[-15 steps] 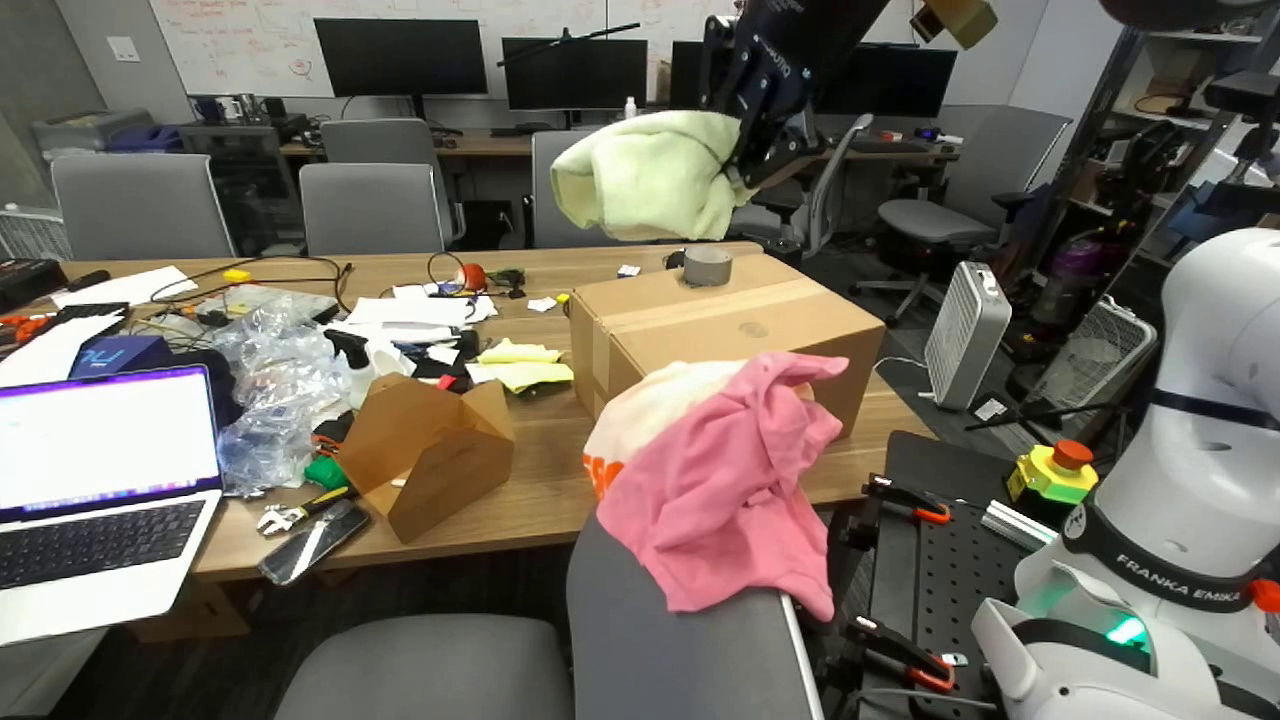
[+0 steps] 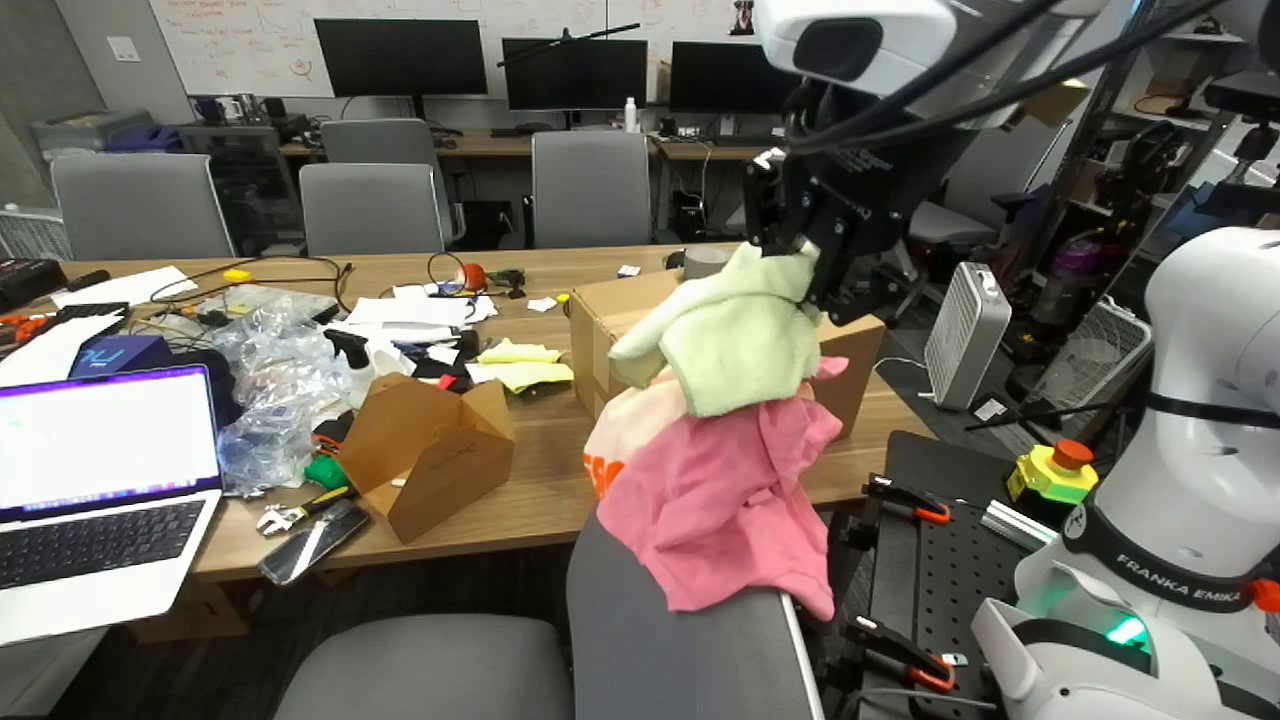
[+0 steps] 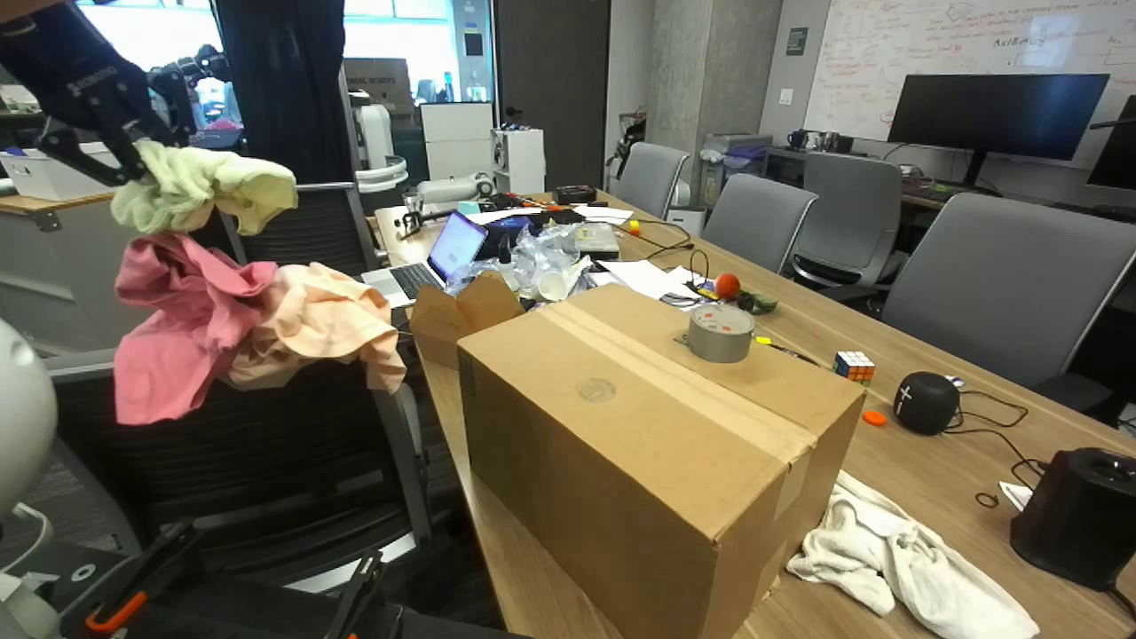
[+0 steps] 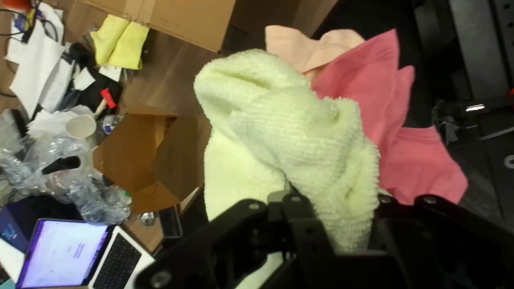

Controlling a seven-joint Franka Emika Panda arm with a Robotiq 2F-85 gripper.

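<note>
A pale green towel point(image 2: 740, 342) hangs from my gripper point(image 2: 801, 270), which is shut on a bunched part of it. In the wrist view the towel point(image 4: 289, 139) fills the space ahead of the fingers and hides their tips. Pink cloth point(image 3: 186, 319) and peach cloth point(image 3: 325, 325) drape over the back of a grey chair point(image 2: 672, 636). From the second exterior view, the towel point(image 3: 202, 190) appears directly above the pink cloth, its lower edge close to it; whether they touch I cannot tell.
A large closed cardboard box point(image 3: 639, 426) stands on the table beside the chair, with a tape roll point(image 3: 721, 332) on top. A small open box point(image 2: 426, 456), a laptop point(image 2: 102, 480) and clutter cover the table's left. A white cloth point(image 3: 905, 559) lies behind the large box.
My gripper has come down and toward the chair, carrying the green towel from above the large box to just over the pink cloth. The draped cloths look unmoved.
</note>
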